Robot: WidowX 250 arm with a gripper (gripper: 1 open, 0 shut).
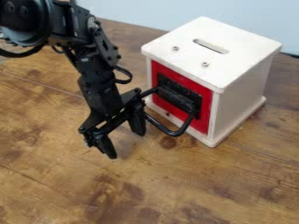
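Note:
My black gripper (124,138) is low over the wooden table, its two fingers apart and open, with nothing seen between them. It is to the left of a white wooden box (243,83) that has a red front panel (166,70) and a slot on top. A black fixture (183,98) is mounted on the red panel, and a curved black handle or tube (173,130) reaches out from it toward my gripper. Whether that tube touches the gripper is hard to tell.
The wooden table (70,184) is clear in front and on the left. A pale wall stands behind the box at the back.

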